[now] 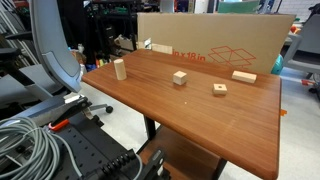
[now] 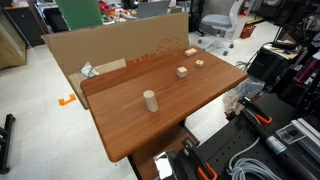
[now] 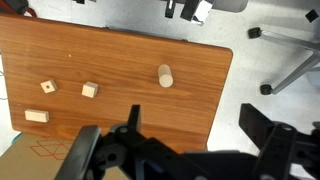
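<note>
In the wrist view my gripper is open above the wooden table, its two dark fingers set wide apart with only tabletop between them. A pale wooden cylinder (image 1: 120, 69) stands upright near the table's left end; it also shows in the second exterior view (image 2: 151, 100). From the wrist, the cylinder (image 3: 165, 75) lies ahead of the gap between the fingers. Toward the other end are a small pale cube (image 1: 180, 77), a second small block (image 1: 219, 89) with a dark mark on top, and a flat oblong block (image 1: 244, 76). Neither exterior view shows the fingers clearly.
A tall cardboard panel (image 1: 215, 42) stands along the table's far edge. Cables (image 1: 30, 148) lie coiled on the dark robot stand in front. Much of the brown tabletop (image 1: 225, 125) is bare, and an office chair (image 2: 220, 22) is beyond it.
</note>
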